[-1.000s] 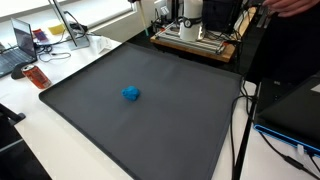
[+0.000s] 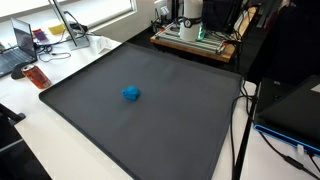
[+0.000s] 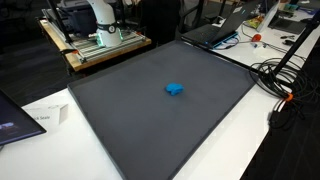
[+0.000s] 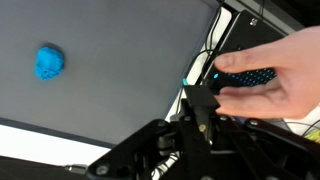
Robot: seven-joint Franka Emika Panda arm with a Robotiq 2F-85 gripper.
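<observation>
A blue, rounded lump that looks like cloth (image 2: 130,93) lies on the dark grey mat (image 2: 150,130). In exterior view 2 the same blue lump (image 3: 174,88) is near the mat's middle, and in the wrist view the blue lump (image 4: 49,62) sits at the left, well away from my gripper. My fingers are shut on a small dark block-like piece (image 4: 200,97), whose full shape is hard to make out. Just right of it is a person's hand (image 4: 270,75), thumb and fingers apart. Neither exterior view shows the gripper.
An orange-red can (image 2: 37,77) and a laptop (image 2: 15,55) stand on the left. Black cables (image 3: 285,85) lie beside the mat's edge. At the back, white equipment (image 2: 191,22) stands on a wooden-edged table. Most of the mat is bare.
The blue lump and mat stay as they were. A person's hand and dark clothing at the upper right edge of exterior view 1 have shifted.
</observation>
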